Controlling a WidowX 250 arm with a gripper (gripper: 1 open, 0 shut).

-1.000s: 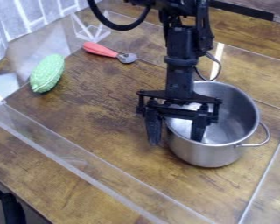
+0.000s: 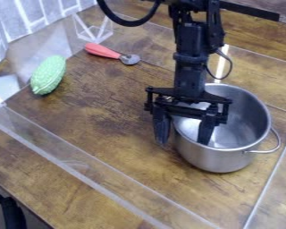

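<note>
My black gripper (image 2: 184, 125) hangs over the left part of a steel pot (image 2: 235, 148), its fingers straddling the pot's near-left wall, one outside and one inside. Whether it grips the wall is hard to tell. The pot stands upright on the wooden table (image 2: 97, 161), with a handle at its right.
A green corn-like object (image 2: 47, 75) lies at the left, and a red-handled utensil (image 2: 105, 52) at the back left. The front left of the table is clear. Clear plastic strips run along the left and front.
The gripper has risen slightly, and the pot has shifted a little to the right.
</note>
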